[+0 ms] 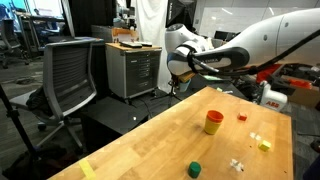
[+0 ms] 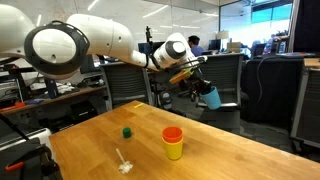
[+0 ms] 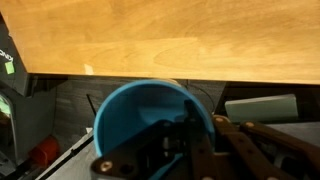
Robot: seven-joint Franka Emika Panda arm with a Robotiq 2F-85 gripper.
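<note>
My gripper [image 2: 203, 93] is shut on a blue cup [image 2: 211, 99], held in the air near the far edge of the table in exterior view 2. The same blue cup [image 3: 125, 125] fills the lower middle of the wrist view, its open mouth showing against the dark fingers. Exterior view 1 has the gripper [image 1: 178, 84] over the table's back edge, and the cup is hard to make out there. Apart from it stands a red cup [image 2: 173, 133] nested in a yellow cup [image 2: 174, 151], upright on the wooden table [image 2: 225, 155].
A green object [image 1: 194, 169] and a small white piece [image 1: 236, 165] lie near the front, with a yellow block [image 1: 265, 145] farther right. Office chairs [image 1: 70, 80] stand beyond the table edge. The tabletop left of the stacked cups is clear in exterior view 1.
</note>
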